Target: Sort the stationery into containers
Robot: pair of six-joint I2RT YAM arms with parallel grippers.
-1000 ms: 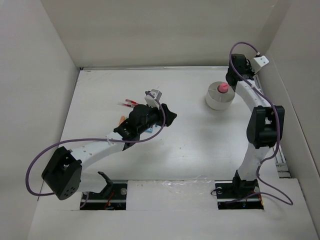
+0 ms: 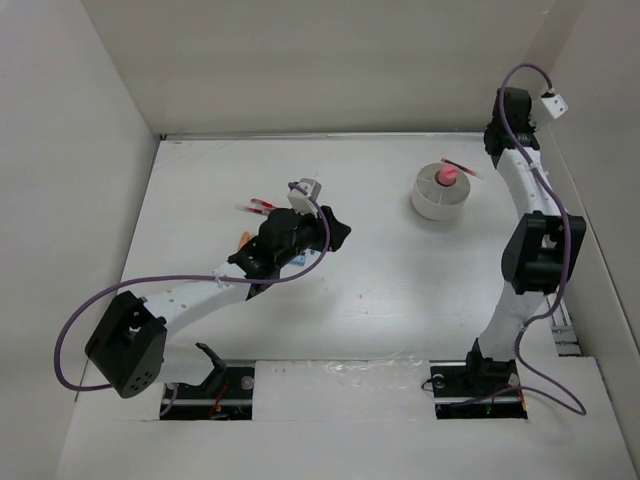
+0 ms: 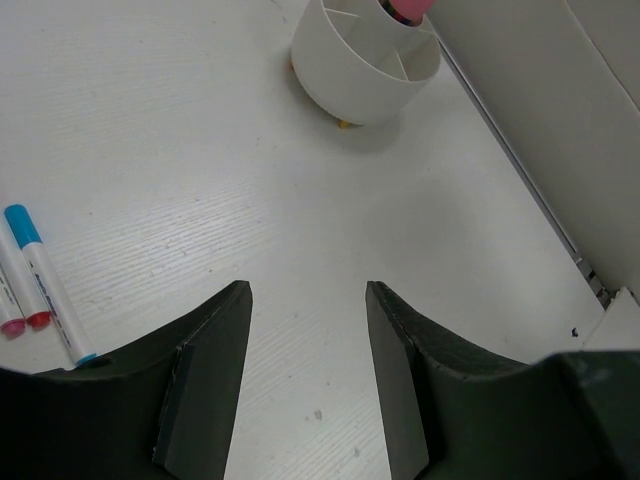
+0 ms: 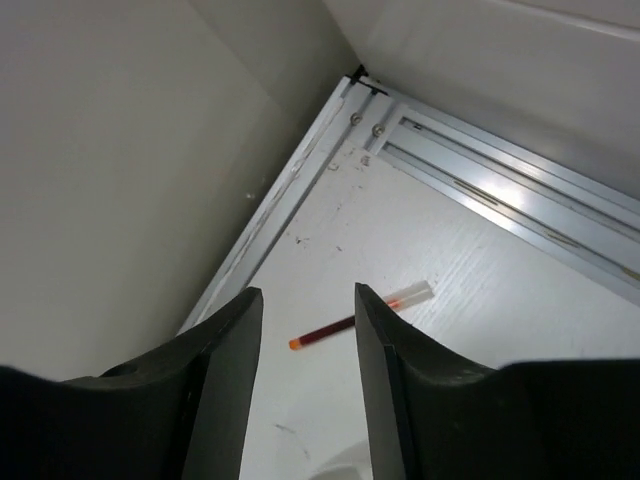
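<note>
A white divided round container with a pink-topped item in it stands at the right back; it shows in the left wrist view too. A red marker lies behind it, under my right gripper, which is open and empty in the back right corner. My left gripper hangs open over bare table near the middle. Markers lie to its left, and more pens and orange and blue items show in the top view, partly hidden by the left arm.
White walls close in the back and both sides, with a metal rail along the table's edge by the right gripper. The table's front middle is clear.
My right gripper has moved rightward and toward the back, away from the container, uncovering the red marker behind it. The left arm looks unchanged.
</note>
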